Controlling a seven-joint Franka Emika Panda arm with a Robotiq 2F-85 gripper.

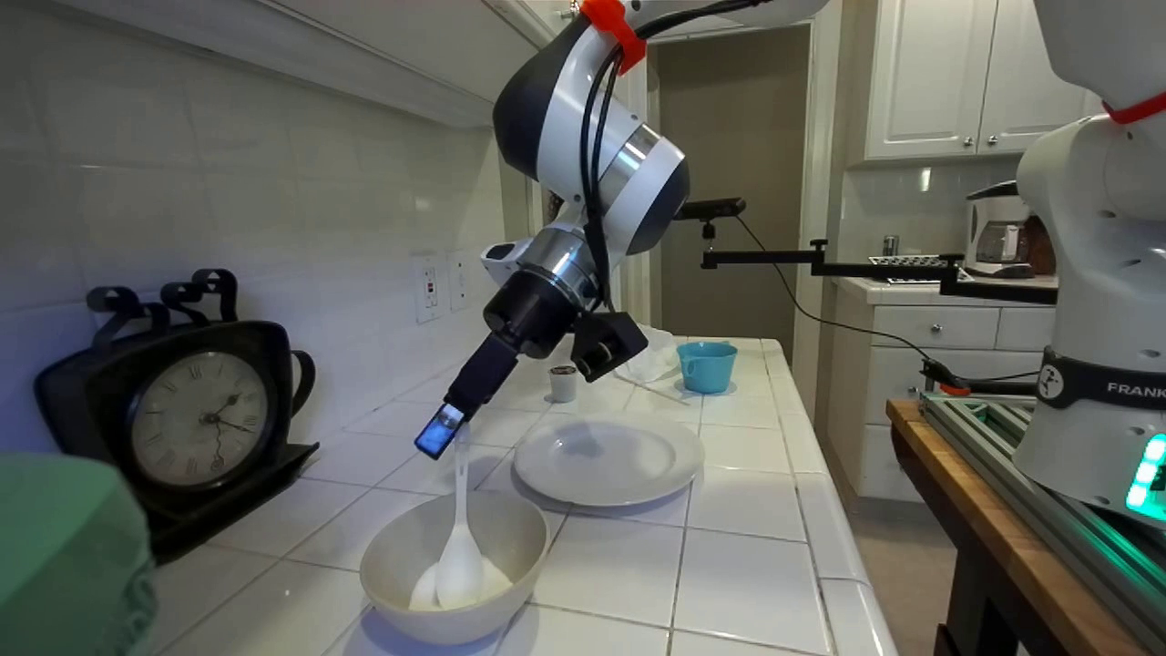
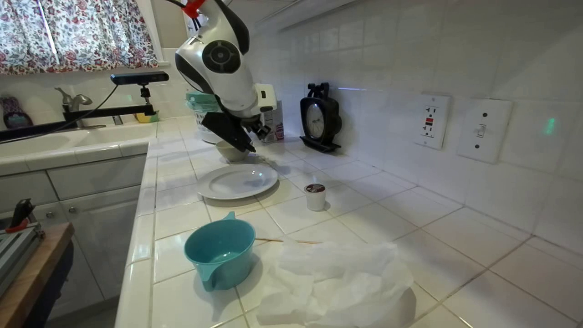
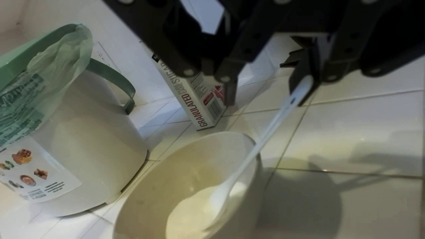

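Observation:
A white spoon [image 1: 460,563] leans in a pale bowl [image 1: 382,563], its head resting in white contents and its handle rising past the rim. Right at the handle's upper end is my gripper [image 1: 439,431]. In the wrist view the gripper is open, with a wide gap between its fingers. The tip of the spoon's handle [image 3: 275,124] overlaps the right-hand finger [image 3: 305,75] there; whether they touch I cannot tell. The left-hand finger [image 3: 230,92] is well clear of the handle. Exterior view 2 mostly hides the spoon.
An empty white plate [image 1: 608,459] lies beside the bowl. Near the bowl stand a sugar box [image 3: 199,104], a white tub with green handle [image 3: 99,147] and a black clock [image 1: 202,419]. Farther off are a teal cup [image 2: 221,254], a small pod [image 2: 315,197] and crumpled paper [image 2: 333,287].

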